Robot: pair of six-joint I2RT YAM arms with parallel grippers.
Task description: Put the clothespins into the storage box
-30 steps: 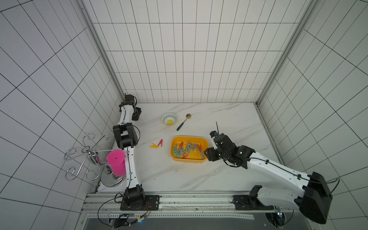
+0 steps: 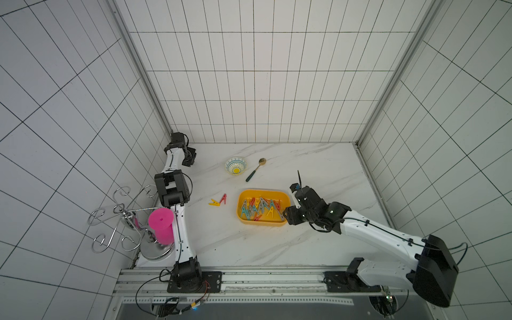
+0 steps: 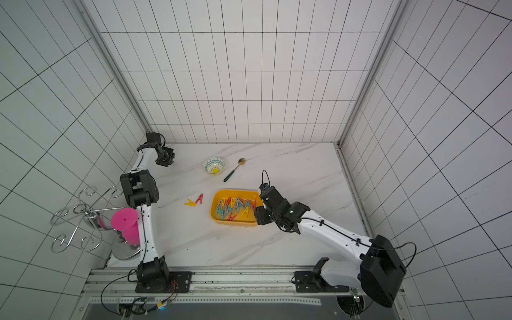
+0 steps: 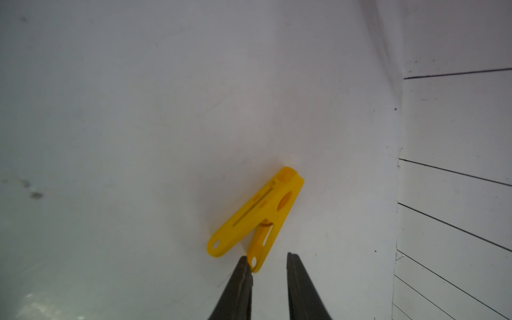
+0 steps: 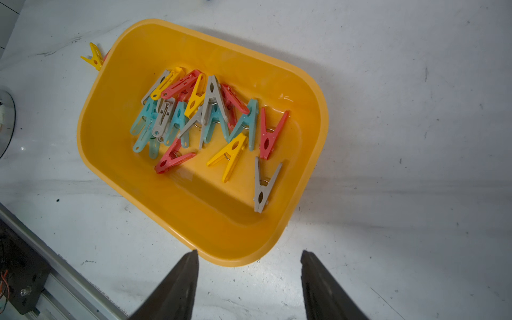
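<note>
The yellow storage box [image 2: 245, 221] holds several clothespins in red, yellow, teal and grey, clearest in the right wrist view. Beyond the box's right end my right gripper hangs open and empty, low in its wrist view beside the box rim. On the table left of the box lie a yellow clothespin [image 2: 214, 202] and a red clothespin [image 2: 223, 198]. My left gripper is at the far left corner, its fingers apart with nothing between. A single yellow clothespin [image 4: 261, 213] lies before it; one leg end overlaps its left fingertip in view, contact unclear.
A patterned bowl [image 2: 235, 166] and a spoon [image 2: 256, 170] lie behind the box. At left, a wire rack [image 2: 126, 215] with a pink cup [image 2: 161, 225] stands close to my left arm. The table right of the box's back is clear.
The left arm has shifted slightly to the left. My right arm has moved a little left by the box's right end. The box and the loose clothespins left of it look unmoved.
</note>
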